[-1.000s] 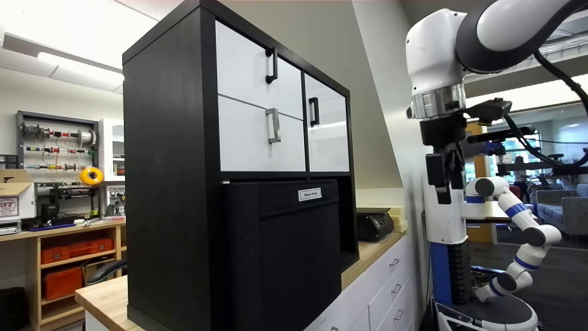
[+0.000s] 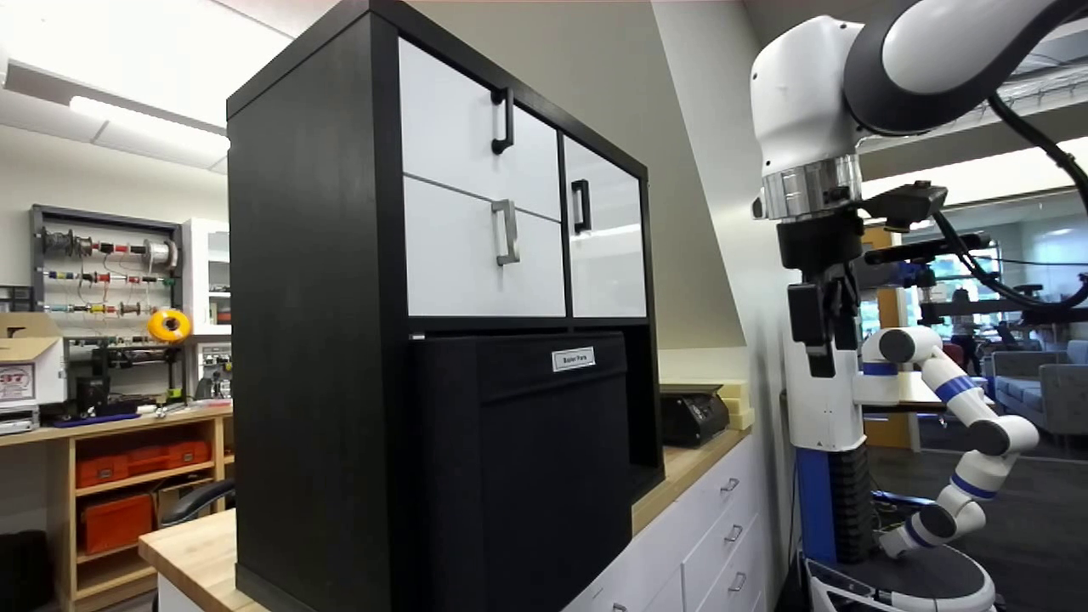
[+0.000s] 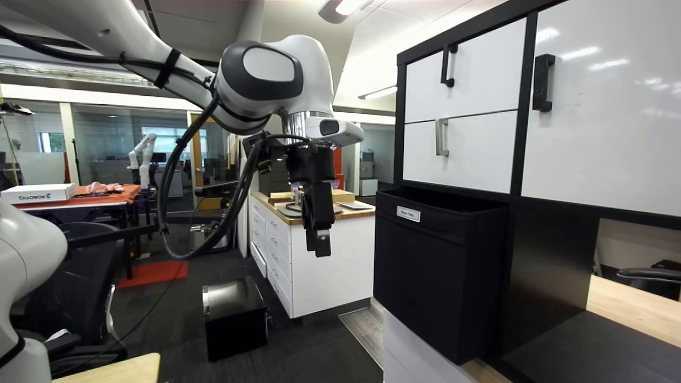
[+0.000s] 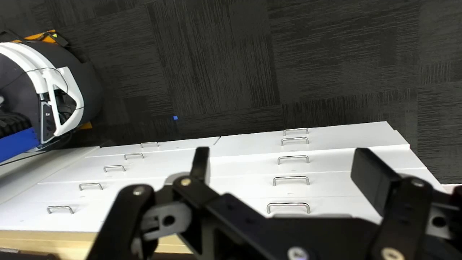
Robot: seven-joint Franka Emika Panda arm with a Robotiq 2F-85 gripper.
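My gripper is open, its two fingers wide apart with only air between them. Seen from the side, the gripper (image 3: 318, 243) hangs pointing down, clear of the dark cabinet (image 2: 306, 306). Two white drawers are stacked on that cabinet: an upper drawer (image 2: 449, 127) with a black handle, and a lower drawer (image 2: 454, 255) with a silver handle. Beside them is a white door (image 2: 609, 245) with a black handle. Drawers and door look closed. Below sits a black fabric bin (image 3: 421, 274) with a label, protruding from its compartment; its contents are hidden.
White base drawers (image 4: 242, 173) with metal handles run beneath the gripper, bordering dark carpet (image 4: 325, 65). On the wooden counter rests a black device (image 2: 694, 413). A second white robot arm (image 2: 969, 418) stands behind. The air around my gripper is free.
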